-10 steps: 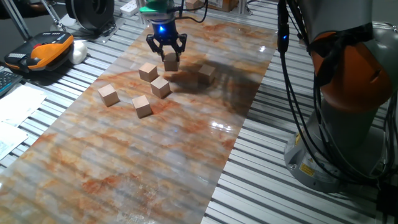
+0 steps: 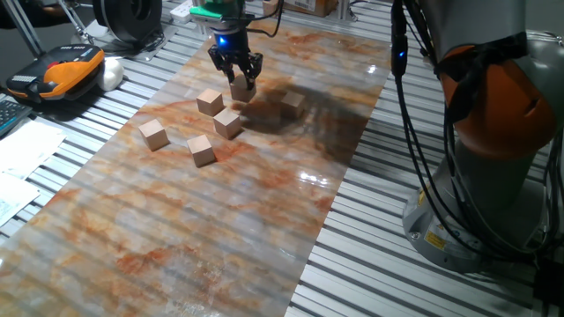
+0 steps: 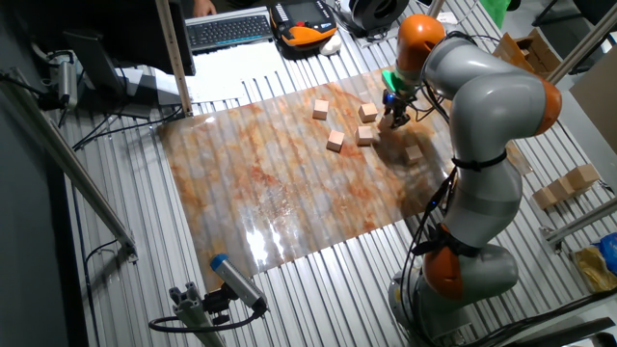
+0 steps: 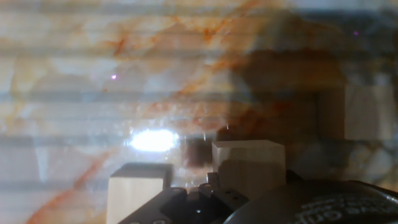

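Note:
My gripper [image 2: 242,76] points down at the far end of the marbled sheet, right over a wooden cube [image 2: 241,90]. The fingers come down to that cube's top, and whether they grip it is hidden. Exterior view 2 shows the same cube [image 3: 386,122] beside the dark gripper [image 3: 397,111]. Along the bottom of the wrist view, parts of the gripper overlap the lower edges of two pale cubes, a left one [image 4: 138,196] and a right one [image 4: 249,163]. Another cube [image 4: 370,112] sits in shadow farther right.
Nearby on the sheet stand three more cubes [image 2: 210,102], plus the left one [image 2: 153,135] and the shadowed one [image 2: 293,105]. The near half of the marbled sheet [image 2: 176,246] is bare. An orange-black device [image 2: 66,72] lies off its left edge.
The gripper has shifted very slightly, and the cube under it looks a little turned compared with before. The other cubes have stayed where they were.

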